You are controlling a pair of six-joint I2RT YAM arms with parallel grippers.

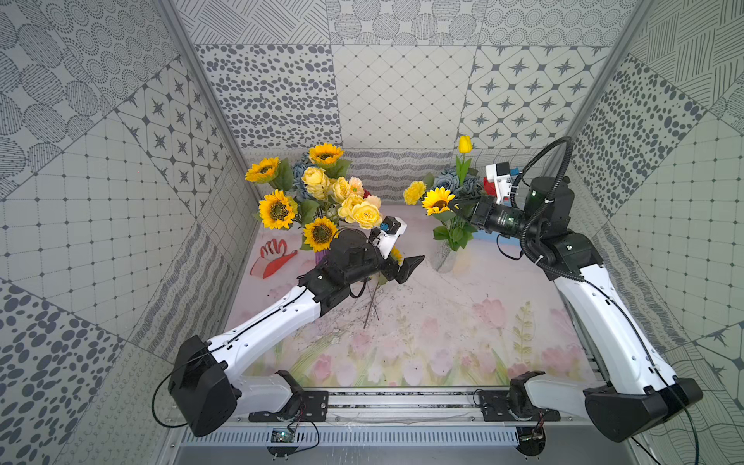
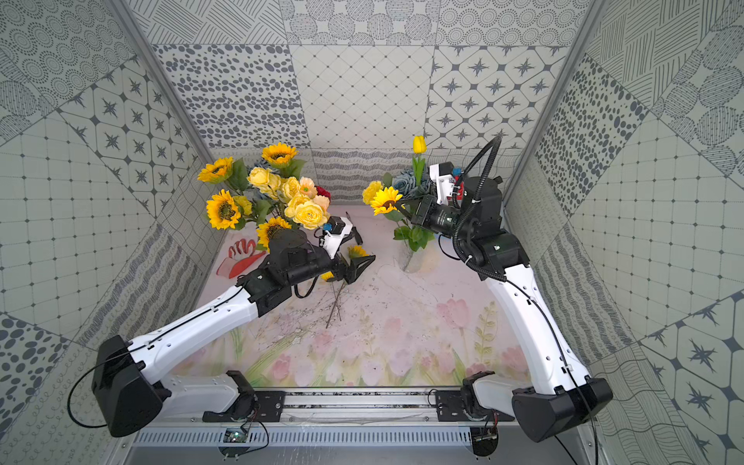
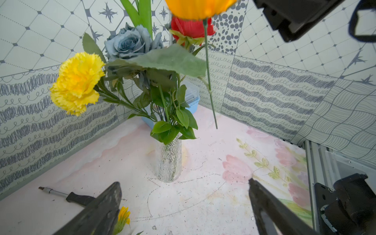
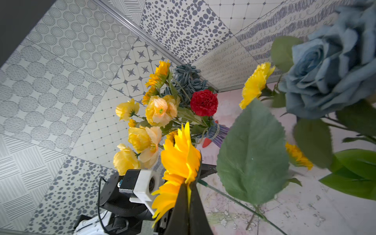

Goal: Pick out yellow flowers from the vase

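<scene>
In the right wrist view my right gripper is shut on a sunflower [image 4: 178, 164], holding it by the petals of its yellow head. The top left view has this bloom in front of the vase bouquet, and in the left wrist view its bare stem end hangs clear of the glass vase [image 3: 169, 160]. A yellow carnation [image 3: 78, 84] and a yellow tulip [image 1: 464, 145] stand in that vase with blue roses [image 3: 131, 42] and a red flower [image 3: 192, 29]. My left gripper is open, nothing between its fingers, left of the vase. Another sunflower [image 2: 357, 252] lies on the table.
A large bouquet [image 1: 316, 186] of sunflowers and yellow roses stands back left, beside a red work glove. Behind the left gripper lies a screwdriver [image 3: 78, 199]. A blue container [image 3: 192, 99] sits behind the vase. The front of the table is mostly clear.
</scene>
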